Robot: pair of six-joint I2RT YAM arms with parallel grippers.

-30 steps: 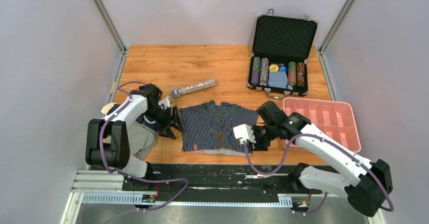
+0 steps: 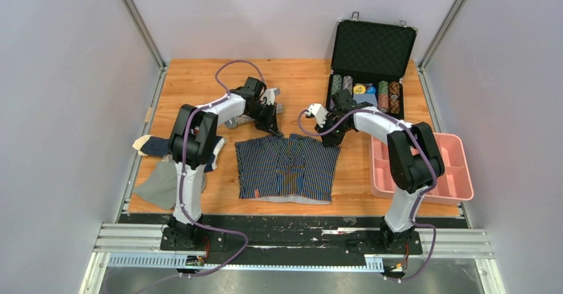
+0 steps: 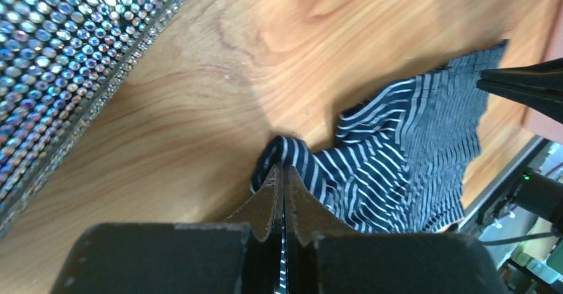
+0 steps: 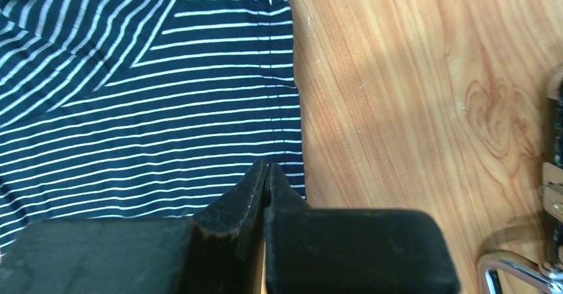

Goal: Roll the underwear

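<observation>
Navy underwear with white stripes (image 2: 285,174) lies spread on the wooden table. My left gripper (image 2: 275,132) is at its upper middle edge; in the left wrist view its shut fingertips (image 3: 272,181) sit at a bunched fold (image 3: 372,168), nothing clearly between them. My right gripper (image 2: 322,137) is at the upper right corner; in the right wrist view its shut tips (image 4: 264,169) are over the striped cloth (image 4: 153,135) near its edge, nothing seen between them.
A glittery cylinder (image 2: 238,120) lies behind the left gripper. An open chip case (image 2: 372,48) is at the back right, a pink compartment box (image 2: 448,168) at the right, and loose clothing (image 2: 159,188) at the left.
Both arms have moved: the left up and right to the cloth's top middle, the right from the lower right up to the top right corner. The underwear looks much the same.
</observation>
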